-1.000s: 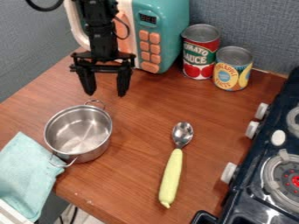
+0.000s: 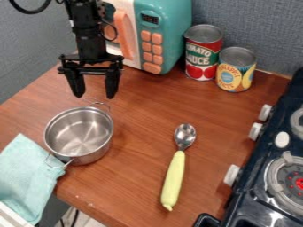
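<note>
The black gripper (image 2: pixel 94 87) hangs above the wooden table at the upper left, in front of the microwave, its two fingers apart with nothing between them. Below it sits an empty steel pot (image 2: pixel 78 135) with loop handles. A spoon with a pale yellow handle (image 2: pixel 174 180) lies to the right of the pot, its metal bowl toward the back.
A teal microwave (image 2: pixel 165 35), a tomato can (image 2: pixel 203 53) and a yellow can (image 2: pixel 236 70) stand at the back. A black stove (image 2: pixel 267 186) is on the right, a light blue cloth (image 2: pixel 27 168) at the left edge. The middle table is clear.
The gripper has shifted left over the last second, staying open. The other objects look unmoved.
</note>
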